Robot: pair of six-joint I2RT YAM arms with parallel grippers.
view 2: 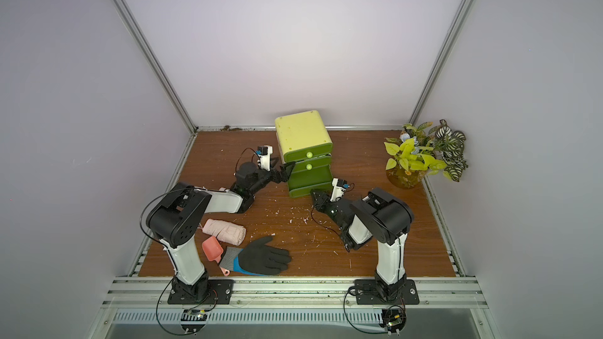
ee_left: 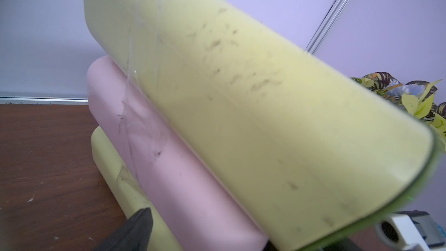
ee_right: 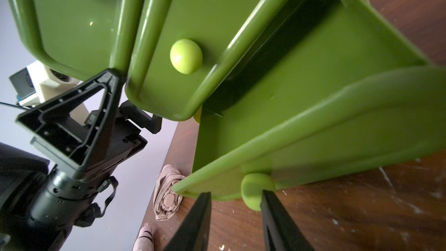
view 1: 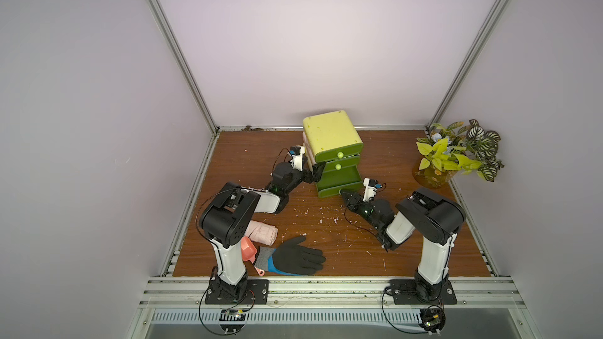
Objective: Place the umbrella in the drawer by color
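The green-fronted cabinet (view 1: 331,133) stands at the back middle, its bottom drawer (view 2: 310,189) pulled out and empty where its inside shows. In the right wrist view, the round knob (ee_right: 255,190) of that drawer is beside the right finger. My right gripper has its fingers apart, the knob close to its tips but not gripped. Against the cabinet's left side my left gripper (view 1: 319,171) is open; one dark finger (ee_left: 139,225) shows by the pink and yellow drawer casings. A rolled pale pink umbrella (view 2: 224,232) lies at the front left.
Beside the umbrella are a coral scoop (view 2: 213,248) and a dark glove (view 2: 263,256). A potted plant (view 1: 433,172) stands at the right. White crumbs dot the wood before the cabinet. Open table lies at the back left and right.
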